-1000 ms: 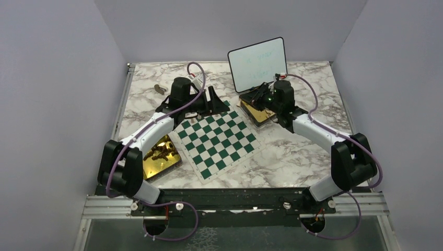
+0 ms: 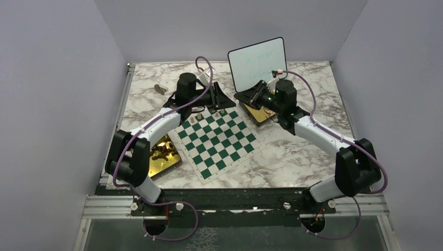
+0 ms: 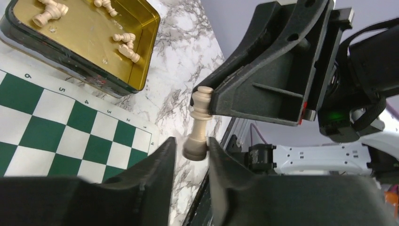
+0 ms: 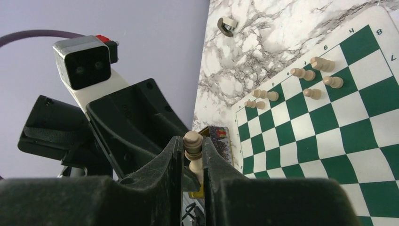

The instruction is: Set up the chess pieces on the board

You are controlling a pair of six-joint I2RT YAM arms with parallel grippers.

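Observation:
A white chess piece (image 3: 199, 127) hangs sideways between the grippers. My right gripper is shut on its upper part, above the board's far edge. My left gripper has its fingers around the lower end, part open; whether they touch it is unclear. The green-and-white chessboard (image 2: 214, 146) holds several white pieces (image 4: 333, 82) along its 8 end. More white pieces (image 3: 127, 47) lie in a gold tin (image 3: 80, 28) beside the board.
Another tin (image 2: 162, 164) with dark pieces is at the left front. A whiteboard (image 2: 256, 63) stands at the back. Marble table (image 2: 308, 167) is clear at the right front.
My left gripper has moved up and right toward the piece. My right gripper has moved slightly left with the piece, meeting the left one.

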